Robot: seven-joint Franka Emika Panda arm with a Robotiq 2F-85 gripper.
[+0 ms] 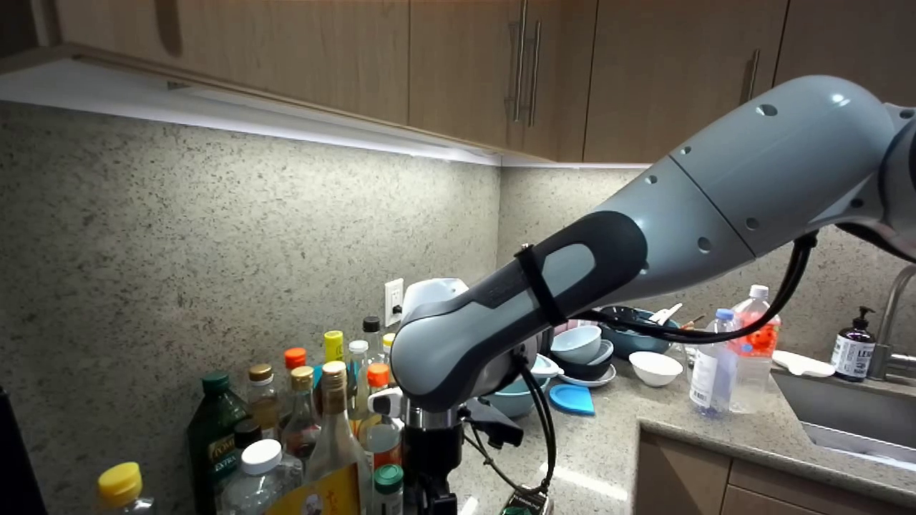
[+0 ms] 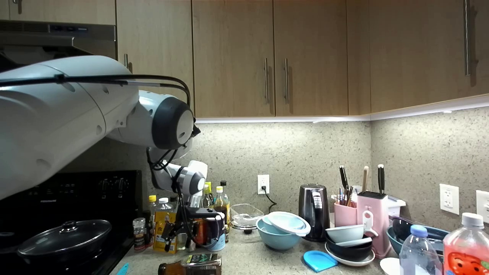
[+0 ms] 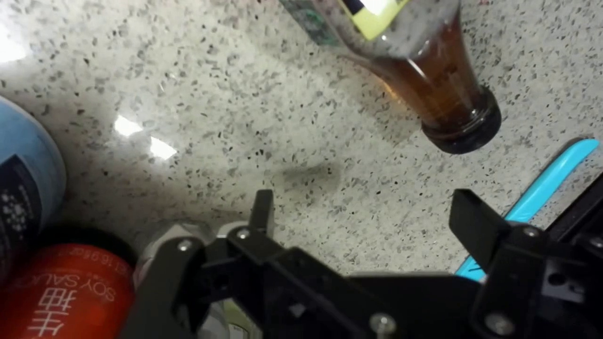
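Note:
My gripper stands open over the speckled counter (image 3: 237,141), its fingers wide apart with only bare surface between them. A brown glass bottle with a black cap (image 3: 435,79) lies on its side beyond the fingertips in the wrist view, apart from them. The same lying bottle (image 2: 192,265) shows at the bottom edge of exterior view 2. By the right finger in the wrist view, a bright blue thin handle (image 3: 542,183) lies partly hidden under the gripper.
A red-labelled soy sauce container (image 3: 70,288) and a blue canister (image 3: 25,169) crowd the left of the wrist view. Several upright bottles (image 1: 335,429) stand close beside the arm. Blue bowls (image 2: 279,233) and a black kettle (image 2: 314,211) are farther along the counter.

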